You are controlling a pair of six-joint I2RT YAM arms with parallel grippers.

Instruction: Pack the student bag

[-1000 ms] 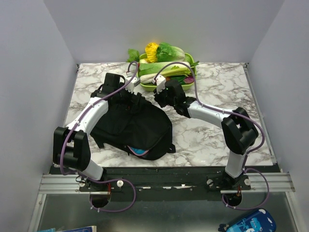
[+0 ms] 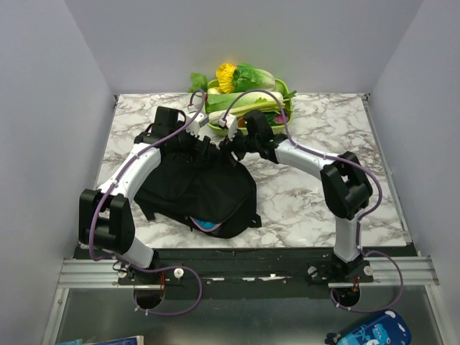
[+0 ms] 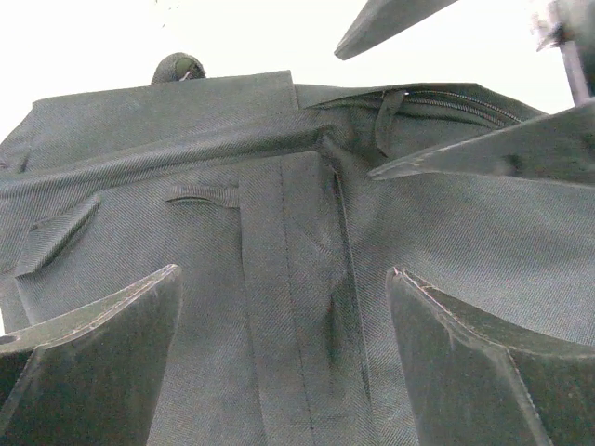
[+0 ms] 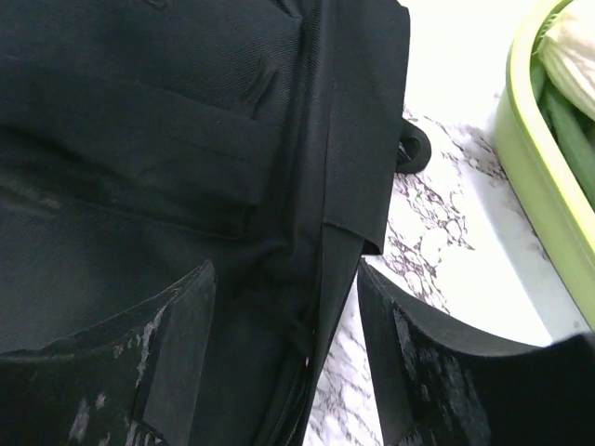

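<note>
The black bag point(image 2: 201, 198) lies on the marble table, a blue and pink edge showing at its front. My left gripper hangs open over the bag's top, above a pocket and strap. My right gripper is open above the bag's folded edge, beside a zipper point(image 3: 456, 104) seen in the left wrist view. Its fingers also reach into the top right of the left wrist view.
A green tub of vegetables point(image 4: 511, 139) stands behind the bag. The marble at the right point(image 2: 330, 136) is clear. A blue case point(image 2: 370, 330) lies below the table's front, at bottom right.
My right gripper has shifted slightly leftward over the bag's top edge, closer to my left gripper. The left arm and bag look unchanged.
</note>
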